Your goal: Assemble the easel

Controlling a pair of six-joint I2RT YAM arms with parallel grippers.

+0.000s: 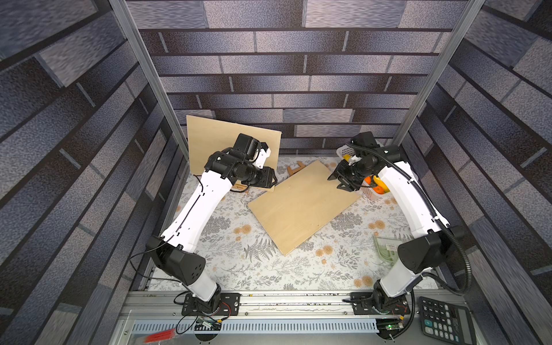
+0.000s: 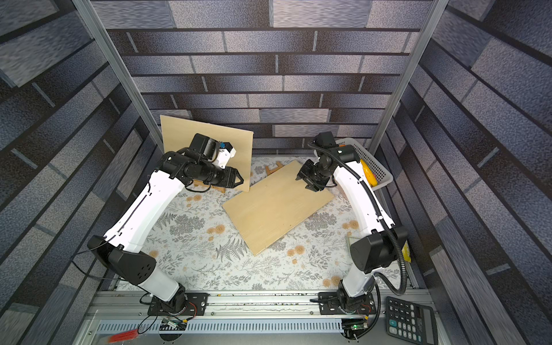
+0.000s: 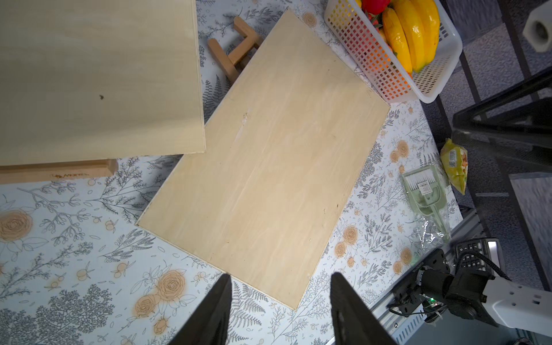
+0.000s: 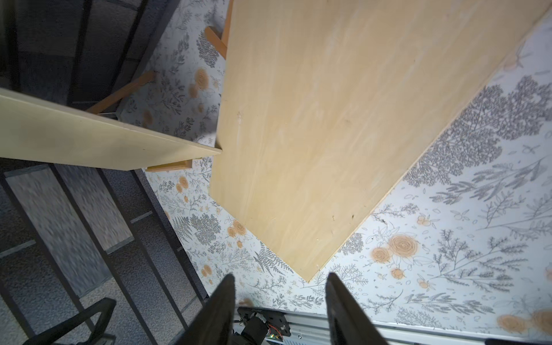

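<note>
A light wooden board (image 1: 302, 204) lies askew in the middle of the table. At back left a second board (image 2: 178, 132) stands propped, with a wooden bar (image 3: 69, 170) along its lower edge. Wooden stand pieces (image 3: 246, 31) lie behind the flat board, partly hidden. My left gripper is raised in front of the standing board, open with nothing between its fingers. My right gripper hangs above the right part of the flat board, also open and empty.
A white basket (image 3: 356, 40) of plastic fruit is at back right, beneath the right arm. A green dustpan (image 3: 425, 195) and a yellow packet (image 3: 454, 164) lie at the right edge. The front and left table are clear.
</note>
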